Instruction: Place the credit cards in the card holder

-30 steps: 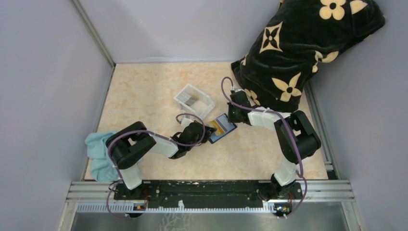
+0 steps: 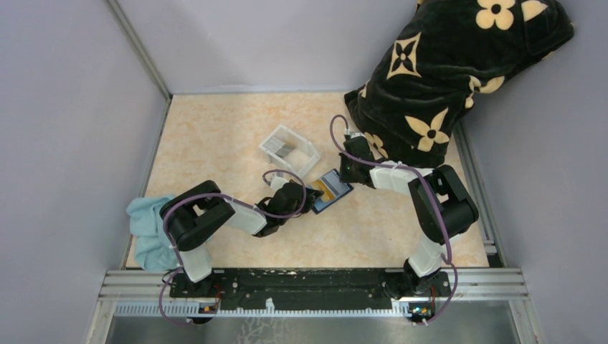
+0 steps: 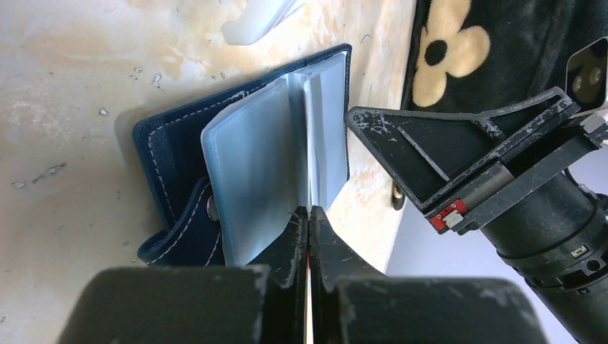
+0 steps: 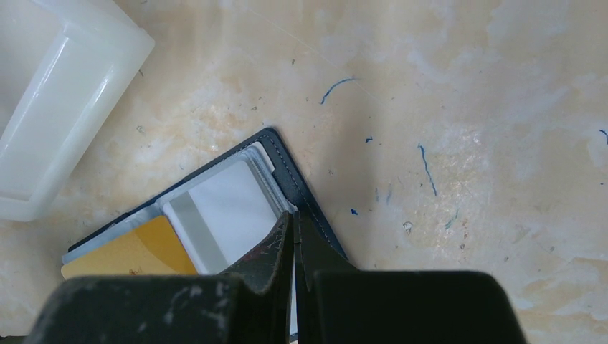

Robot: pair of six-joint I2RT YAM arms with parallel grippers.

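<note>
The navy card holder lies unfolded on the table with its pale clear sleeves showing. A gold card stands out over the sleeves in the right wrist view, beside a whitish panel. Left wrist view: the thin pale edge of this card runs straight out from between the fingertips of my left gripper, which is shut on it. My right gripper is shut, its tips at the holder's sleeve edge; whether it pinches the sleeve I cannot tell.
A white open tray with several striped or greyish cards stands just behind the holder. A black patterned cushion fills the back right, and a light blue cloth lies at the left. Table in front is bare.
</note>
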